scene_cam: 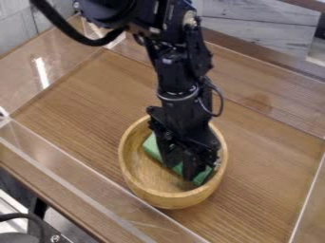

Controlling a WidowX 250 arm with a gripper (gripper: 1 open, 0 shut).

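Note:
My black arm reaches down from the top of the view into a round yellow-tan bowl (144,182) on the wooden table. A green object (150,147) lies inside the bowl, largely covered by the gripper (193,167), which is low over it. Its fingers are dark and overlap the green piece, so whether they grip it is unclear.
The wooden table (76,104) is clear to the left and right of the bowl. A pale wall stands behind at the top. Black cables show at the bottom left.

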